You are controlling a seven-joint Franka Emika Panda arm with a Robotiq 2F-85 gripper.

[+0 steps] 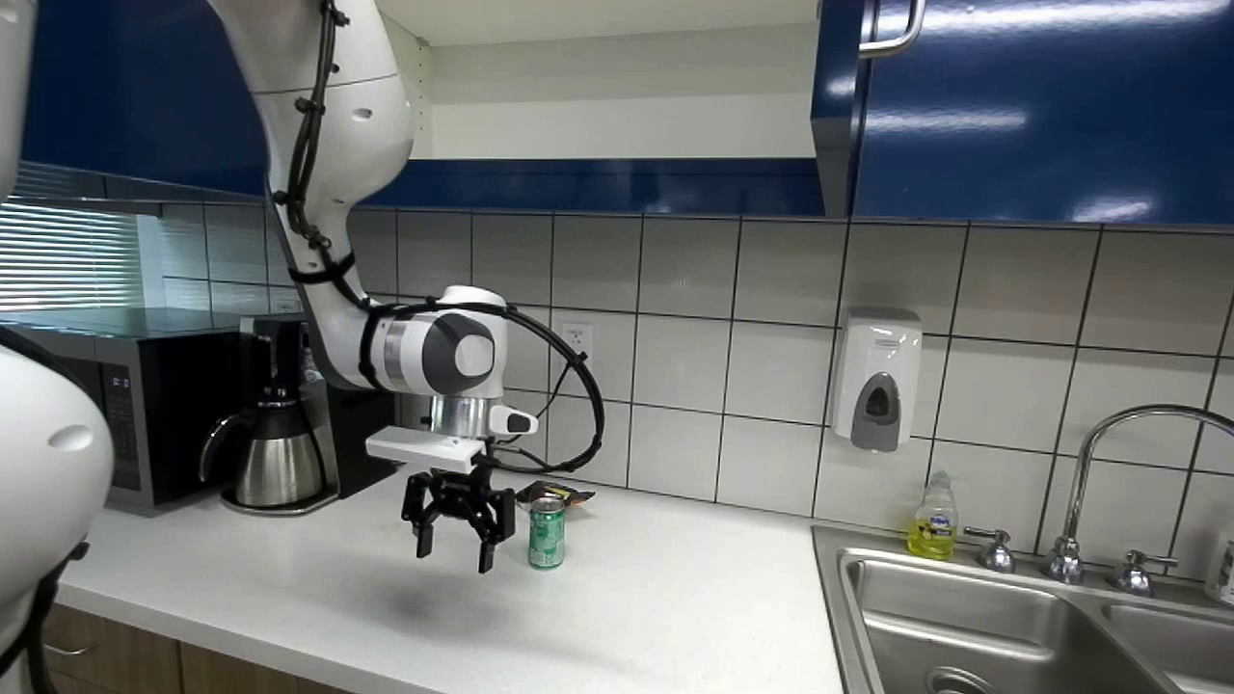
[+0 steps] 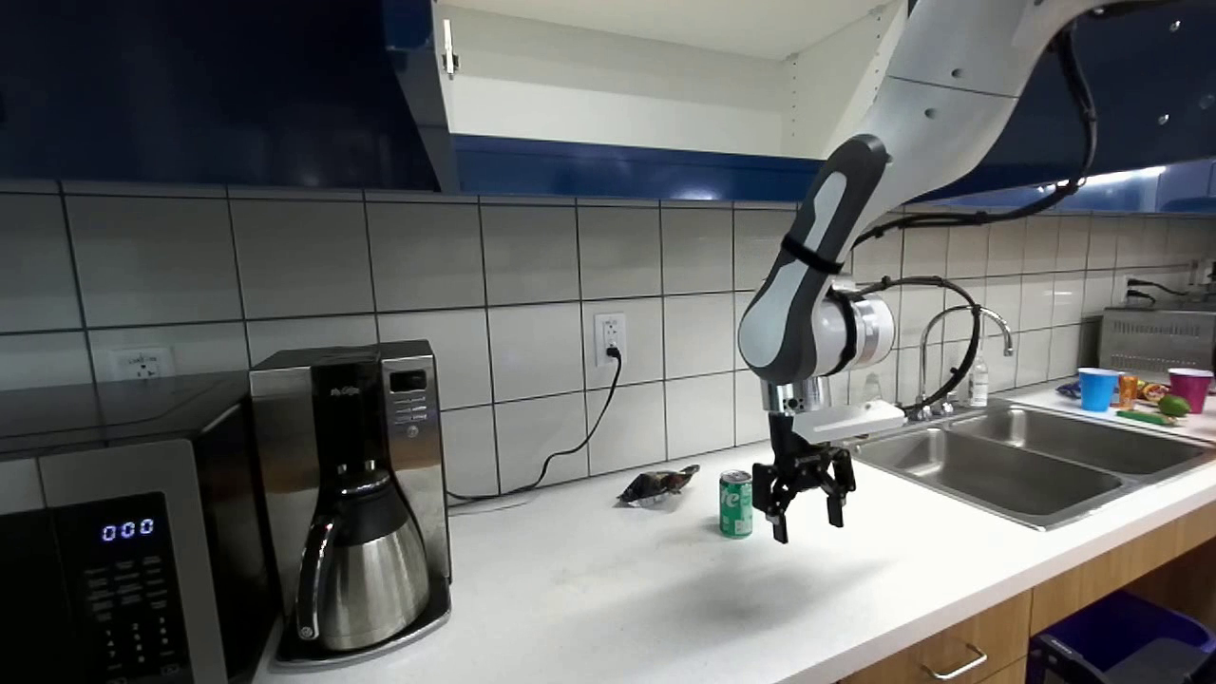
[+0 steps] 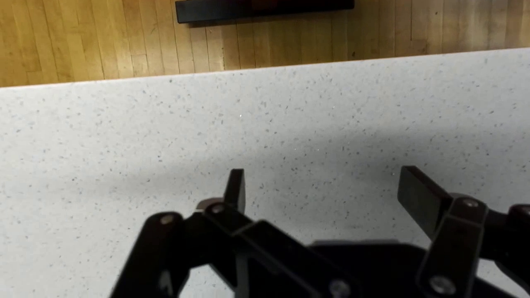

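Note:
My gripper (image 1: 454,555) hangs low over the white counter, pointing down, its fingers spread wide and nothing between them. A green can (image 1: 547,534) stands upright on the counter, to the gripper's right in exterior view 1; in exterior view 2 the can (image 2: 736,503) is to the left of the gripper (image 2: 809,529). Behind the can lies a dark snack packet (image 2: 658,484). The wrist view shows only bare speckled counter between the fingertips; neither can nor packet appears there.
A coffee maker (image 2: 348,502) and a microwave (image 2: 125,536) occupy one end of the counter, a steel sink (image 1: 983,619) the other. Overhead, a cabinet shelf (image 1: 625,116) is open and empty. The counter's front edge (image 3: 268,69) shows in the wrist view.

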